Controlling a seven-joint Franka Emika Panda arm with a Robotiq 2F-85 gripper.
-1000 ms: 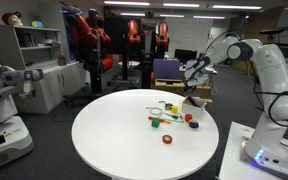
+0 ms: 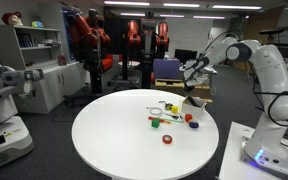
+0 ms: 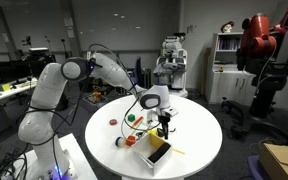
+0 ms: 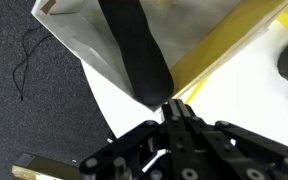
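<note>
In the wrist view a long black object (image 4: 139, 55) lies in a pale open box (image 4: 89, 45), its rounded end near the corner. My gripper is shut, its fingertips close to that end and to the box's rim. Contact between them cannot be made out. Exterior view 2 shows the box (image 3: 137, 151) on the round table, with the black object (image 3: 159, 153) inside and my gripper (image 3: 164, 133) by its far side. From exterior view 1 the gripper is small over the box (image 2: 203, 108).
On the white table (image 2: 114, 135), a red ring-shaped item (image 2: 167, 139), a green item (image 2: 155, 123) and several other small things lie near the box. The near left of the table is clear. Yellow and black items sit beside the box in the wrist view.
Over the last second my gripper appears to have come down slightly toward the box in exterior view 1. The table items look unmoved.
</note>
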